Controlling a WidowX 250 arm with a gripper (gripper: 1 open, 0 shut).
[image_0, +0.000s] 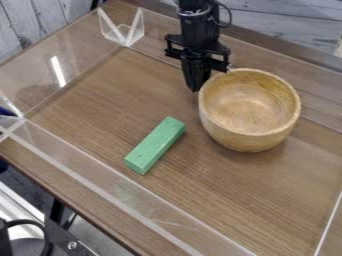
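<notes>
My black gripper (199, 74) hangs down from the top middle, its tip just at the upper left rim of a large wooden bowl (249, 118). The gripper looks shut, with nothing visible between its fingers. Whether it touches the rim is unclear. A green rectangular block (154, 146) lies on the wooden surface to the lower left of the bowl.
A white angular object (122, 27) stands at the upper left. Black cabling (27, 236) is at the bottom left corner. The wooden surface (80, 120) is clear on the left and at the lower right.
</notes>
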